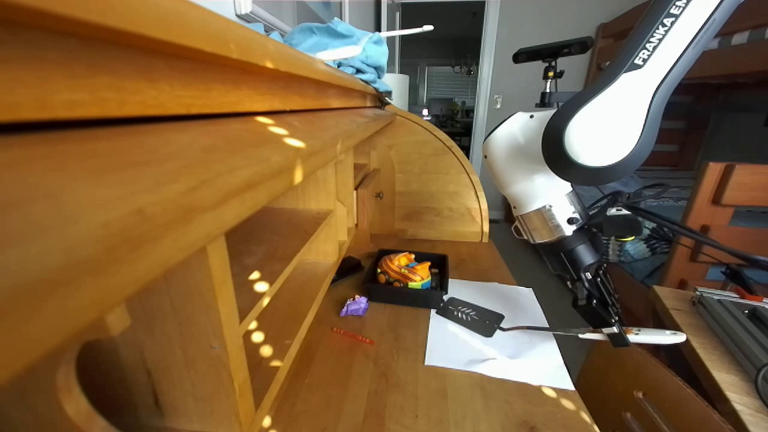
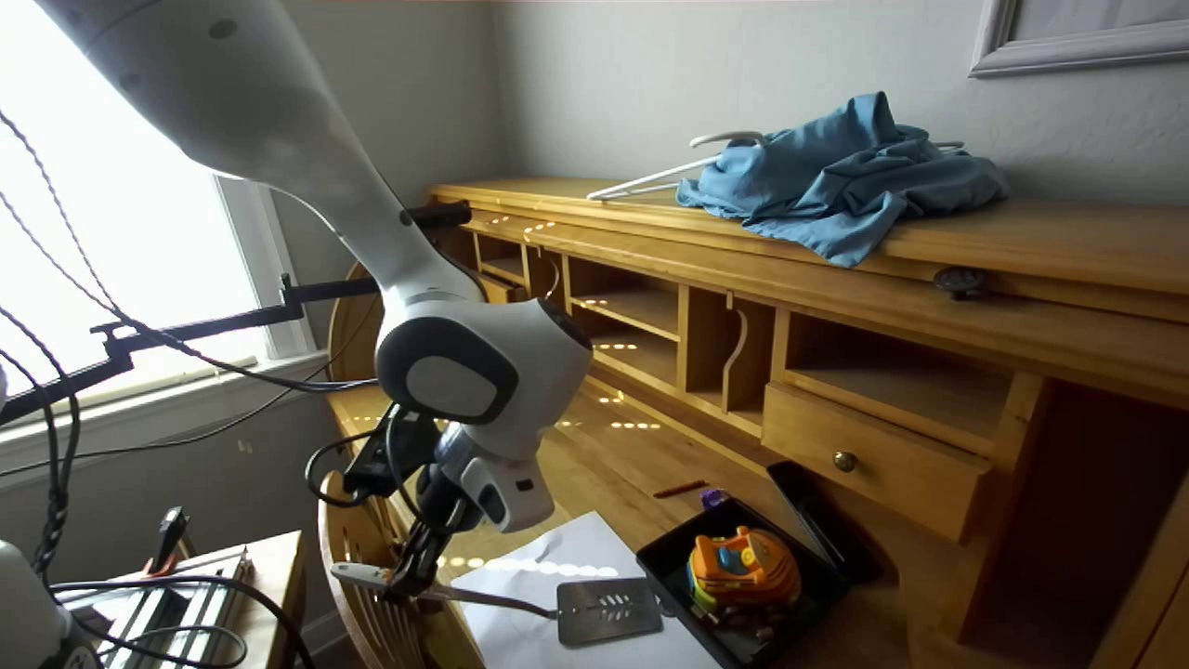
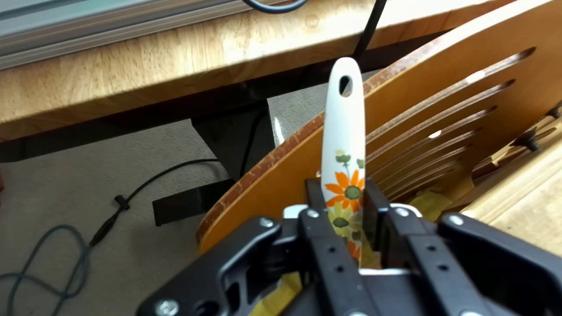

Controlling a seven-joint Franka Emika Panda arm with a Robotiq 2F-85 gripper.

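Note:
My gripper is shut on the white, flower-patterned handle of a spatula, out past the desk's front edge. The spatula's dark slotted blade reaches back over a white sheet of paper on the desk. In the second exterior view the blade shows over the paper, close beside the black tray. Whether the blade touches the paper I cannot tell. An orange toy vehicle sits inside the tray. The handle's end sticks out beyond my fingers.
A purple crumpled item and a red stick lie left of the paper. A slotted wooden chair back stands below the gripper, near a side table. The desk's front-left surface is clear.

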